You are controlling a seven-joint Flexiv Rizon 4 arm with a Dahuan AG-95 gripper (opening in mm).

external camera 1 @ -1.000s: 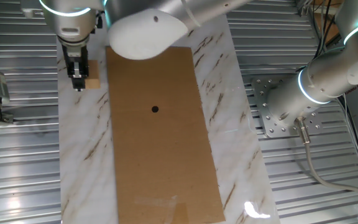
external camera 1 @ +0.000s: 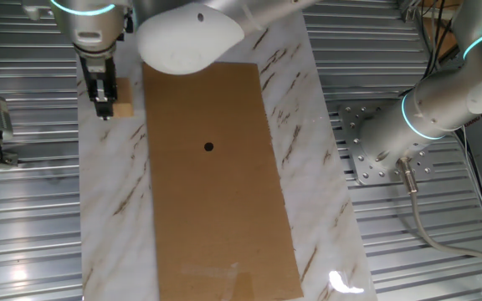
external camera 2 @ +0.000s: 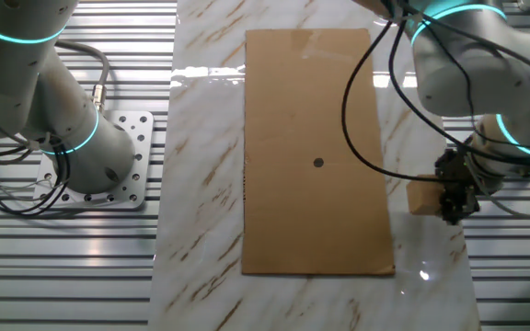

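A tan wooden block (external camera 1: 123, 98) shows at the right side of my gripper (external camera 1: 103, 109), partly covered by its dark fingers. From the opposite side, in exterior view 2, the block (external camera 2: 423, 197) juts out from the gripper (external camera 2: 454, 191) toward the cardboard. The block keeps its place against the fingers as the arm shifts, so my gripper is shut on it. Both are over the marble strip beside the brown cardboard sheet (external camera 1: 216, 192). Whether the block touches the surface cannot be made out. A black dot (external camera 1: 208, 147) marks the cardboard.
The cardboard is bare apart from its dot, and the marble-pattern tabletop (external camera 1: 111, 226) around it is clear. Loose black cables (external camera 2: 346, 110) hang from the arm above the cardboard's edge. The arm's base (external camera 1: 392, 138) stands on the slatted metal bench.
The arm and gripper have shifted slightly left and up in exterior view 1. The block has moved along with the gripper. The cardboard has stayed put.
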